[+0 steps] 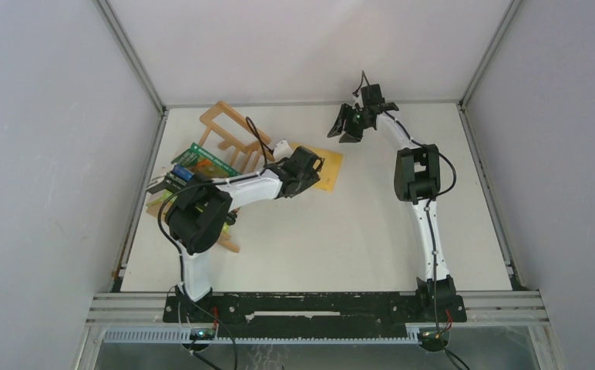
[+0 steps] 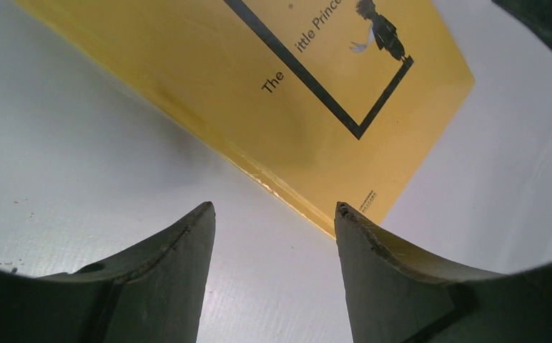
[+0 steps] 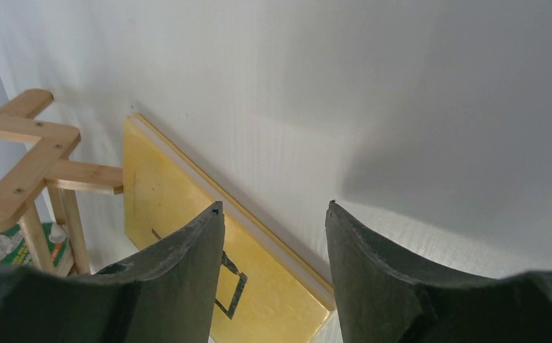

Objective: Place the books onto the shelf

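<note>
The yellow book (image 1: 331,167), a Little Prince volume, lies flat on the table near the back centre, partly hidden under my left arm in the top view. Its black-framed cover (image 2: 316,100) fills the upper left wrist view. My left gripper is over the book's near edge, fingers apart and nothing between them. To the right of the book and further back, my right gripper also has its fingers spread, empty; the right wrist view shows the book's edge (image 3: 230,200) between and behind them. Green-covered books (image 1: 203,162) stand in the wooden rack at left.
A wooden rack (image 1: 236,127) stands at the left with several books and files, including a blue one (image 1: 182,172). Its frame (image 3: 51,153) comes close to the yellow book's far end. The table's middle and right are clear.
</note>
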